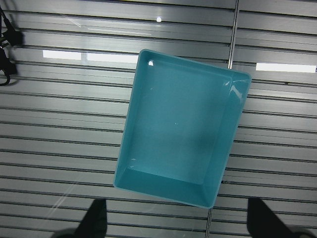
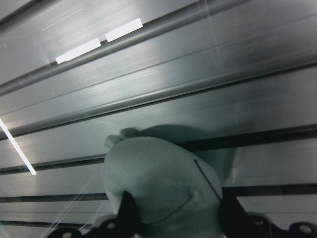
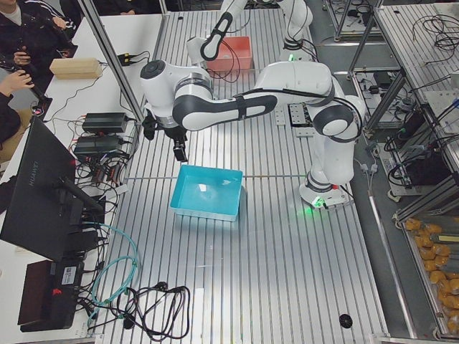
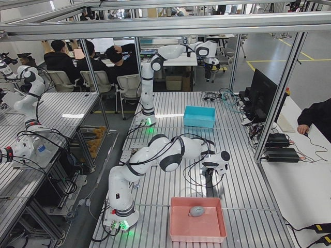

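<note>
A pale green soft object (image 2: pixel 158 173) lies between the dark fingers of my right gripper in the right wrist view, close over the metal slats; the fingers appear to be on it. In the camera right view that gripper is low beside the pink bin (image 4: pixel 197 232), which holds a small grey item (image 4: pixel 196 211). My left gripper (image 3: pixel 179 153) hangs above and just behind the cyan bin (image 3: pixel 206 190). In the left wrist view the bin (image 1: pixel 178 129) is empty, and the gripper's fingers stand wide apart with nothing between them.
A monitor (image 3: pixel 39 186) and power boxes line the table's left side. Black and cyan cables lie at the front left of the slatted surface. Free slats surround the cyan bin.
</note>
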